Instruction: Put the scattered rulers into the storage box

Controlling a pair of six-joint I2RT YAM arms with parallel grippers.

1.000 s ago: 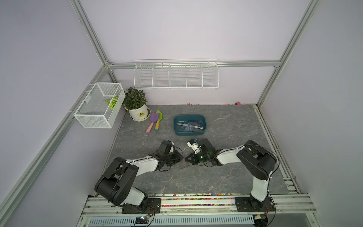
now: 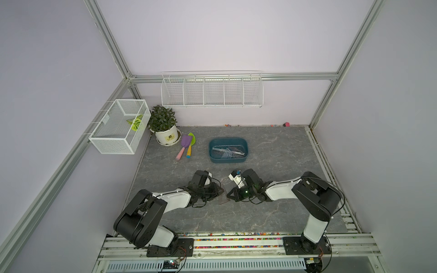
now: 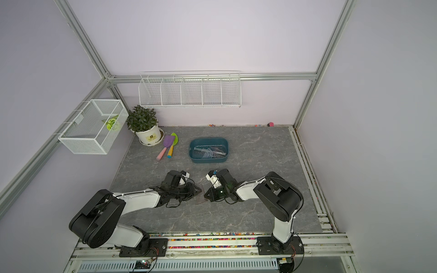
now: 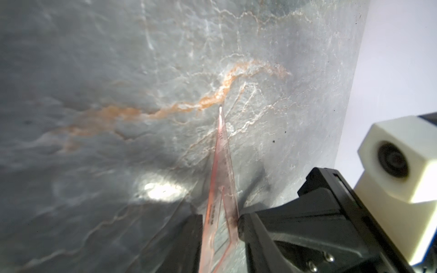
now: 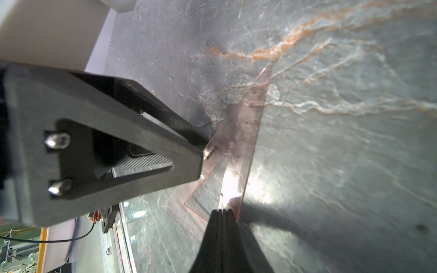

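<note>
A pink transparent triangle ruler lies between my grippers at the front middle of the table, also seen in the right wrist view. My left gripper is at its left end; in the left wrist view its fingers are part open around the ruler's lower part, whether gripping I cannot tell. My right gripper is shut, nothing seen between its fingers, just right of the ruler. The blue storage box behind them holds several clear rulers.
A potted plant and spatulas stand or lie at the back left. A white mesh basket hangs on the left, a wire rack on the back wall. The table's right side is clear.
My right gripper has moved slightly right over the last second. The ruler has shifted a little.
</note>
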